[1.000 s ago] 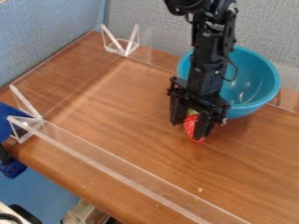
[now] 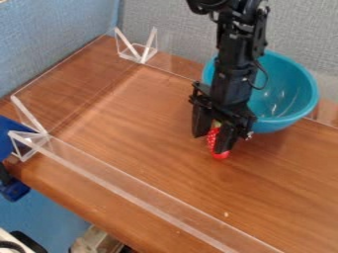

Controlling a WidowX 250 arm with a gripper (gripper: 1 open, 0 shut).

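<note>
The black arm reaches down from the top of the view, its gripper point(image 2: 219, 130) low over the wooden table, just in front of a cyan bowl point(image 2: 292, 91). A red strawberry point(image 2: 219, 150) with white specks is at the fingertips, partly hidden behind them; whether the fingers grip it I cannot tell.
The wooden tabletop point(image 2: 132, 119) is clear to the left and front. Clear plastic walls with clear corner brackets point(image 2: 30, 140) edge it. A blue object point(image 2: 10, 178) sits off the left edge. Grey padded walls stand behind.
The gripper has shifted slightly, and less of the strawberry shows below it than before. The bowl stays where it was.
</note>
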